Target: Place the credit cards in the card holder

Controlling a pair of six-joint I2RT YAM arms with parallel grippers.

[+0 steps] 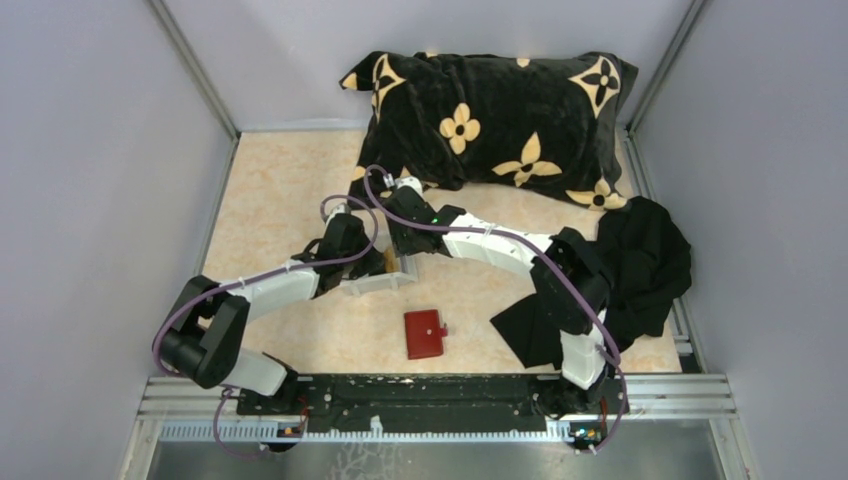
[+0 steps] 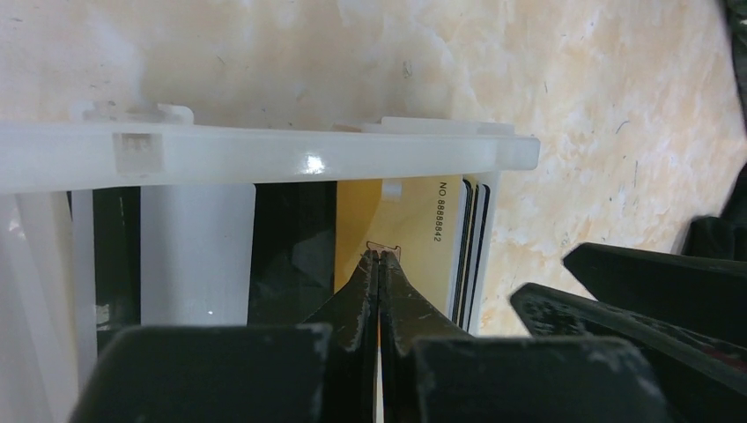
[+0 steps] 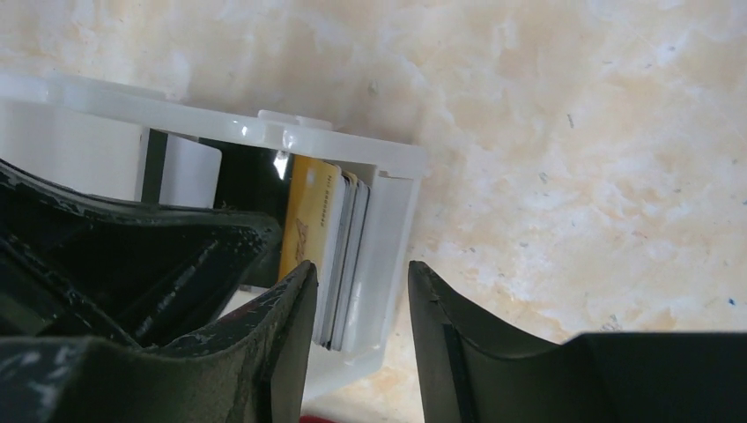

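Several cards stand on edge in a white box. A gold card leans toward the right end, with thin card edges beside it. My left gripper is shut, its tips over the face of the gold card, and nothing shows between them. In the right wrist view my right gripper is open above the box's right end. One finger overlaps the gold card's side; the other is past the end wall. The red card holder lies closed on the table in front of the box.
Both grippers are close together over the box. A black patterned pillow lies at the back. Black cloth covers the right side. The table around the card holder is bare.
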